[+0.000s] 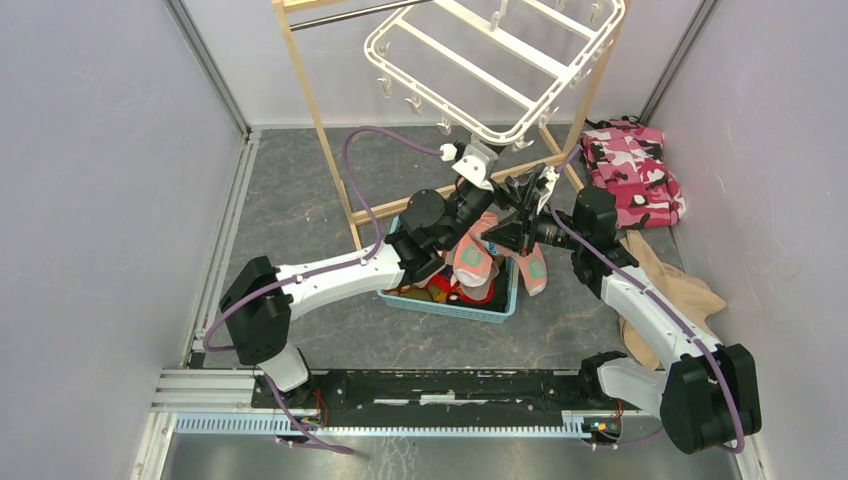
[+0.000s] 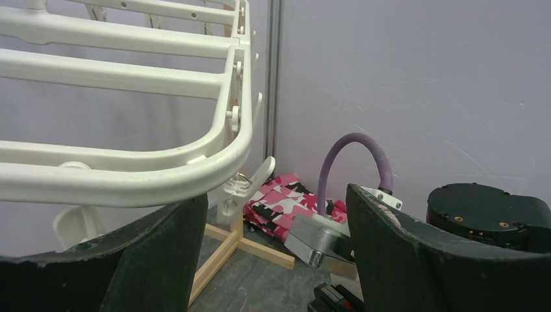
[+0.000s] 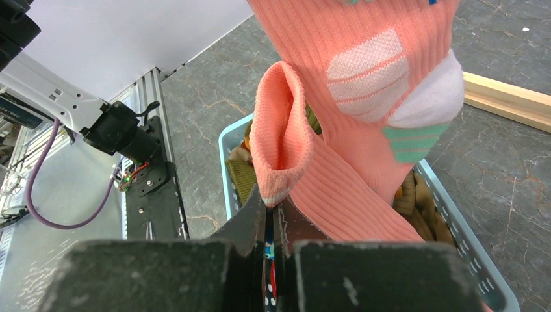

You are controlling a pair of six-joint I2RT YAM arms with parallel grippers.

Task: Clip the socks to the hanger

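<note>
The white hanger (image 1: 470, 66) hangs from the rack, with clips along its edge. My left gripper is open beneath the hanger's corner. A white clip (image 2: 235, 197) shows between its spread fingers, nearer the left one, and no sock is between them. Below that, my right gripper is shut, its fingertips pinching the folded edge of a coral sock (image 3: 279, 130). Another part of the coral socks (image 3: 364, 58), with white and green patches, spreads behind. From above, the socks (image 1: 472, 262) hang over the basket; the left arm hides part of them.
A blue basket (image 1: 450, 312) of mixed clothing stands below the arms. The wooden rack (image 1: 318, 120) stands behind. A pink camouflage bag (image 1: 632, 172) and a tan cloth (image 1: 668, 290) lie at the right. Both wrists are close together.
</note>
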